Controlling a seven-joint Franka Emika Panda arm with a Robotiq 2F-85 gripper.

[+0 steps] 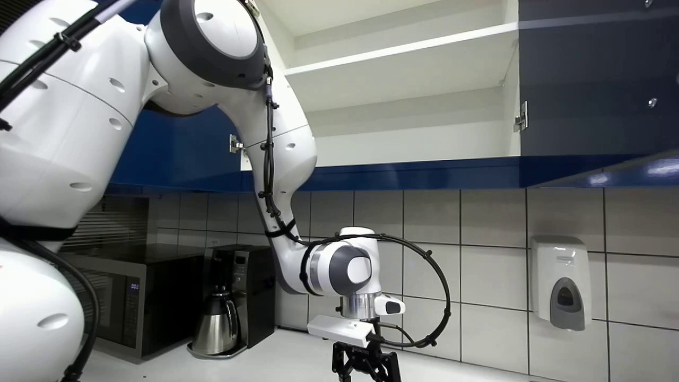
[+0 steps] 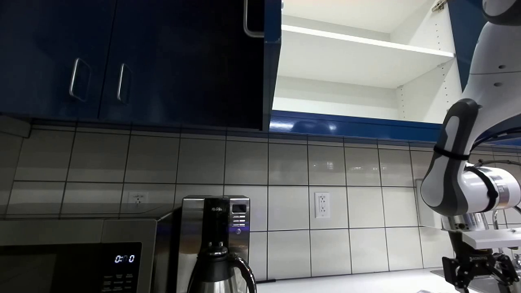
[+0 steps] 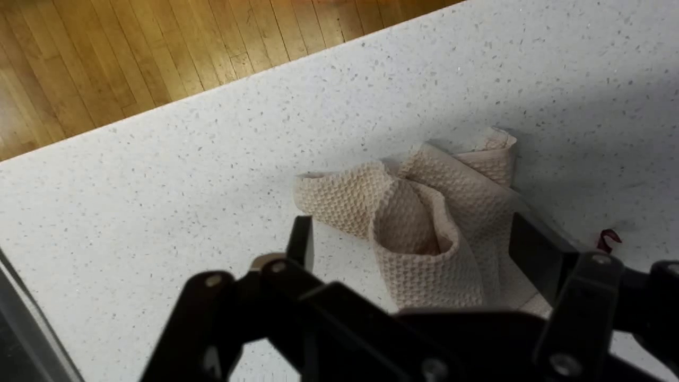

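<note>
A crumpled beige waffle-weave cloth lies on the speckled white counter in the wrist view, its lower part hidden behind my gripper. My gripper stands open above it, one finger to the left of the cloth's main fold and the other over its right side. Nothing is clamped between the fingers. In exterior view 1 the gripper points down, its fingertips cut off by the frame's bottom edge. The cloth shows in neither exterior view.
A small dark red loop sticks out from the cloth's right corner. The counter's edge borders a wood floor. A coffee maker with a steel carafe and a microwave stand at the left. Above, an open cabinet is empty.
</note>
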